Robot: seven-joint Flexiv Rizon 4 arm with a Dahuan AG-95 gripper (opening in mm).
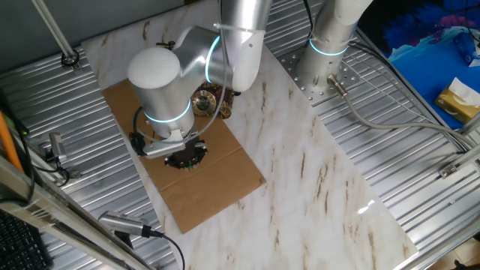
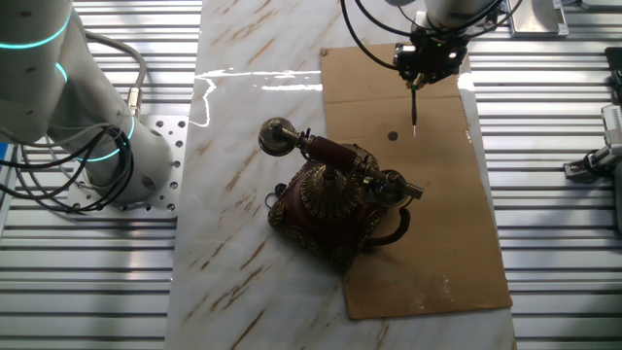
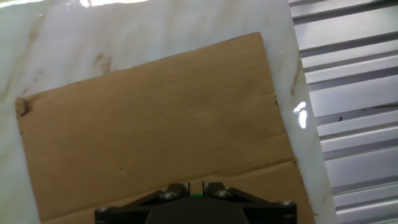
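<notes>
In the second exterior view my gripper (image 2: 416, 80) is above the cardboard sheet (image 2: 442, 214), near its far end. A thin dark stick (image 2: 414, 109), green near its top and pale at its tip, points down below it; whether it is held or part of the gripper cannot be told. At the bottom edge of the wrist view, the gripper shows two narrow fingers close together, with a bit of green between. An ornate dark red and brass telephone (image 2: 335, 194) stands partly on the cardboard, its handset across the top. The arm partly covers this telephone (image 1: 204, 101) in the first exterior view.
The white marbled table (image 1: 300, 180) is mostly bare beyond the cardboard. Slatted metal (image 3: 354, 112) borders it. The arm's own base (image 1: 324, 67) stands at the table's far edge. A small silver device (image 1: 124, 223) with a cable sits near the front.
</notes>
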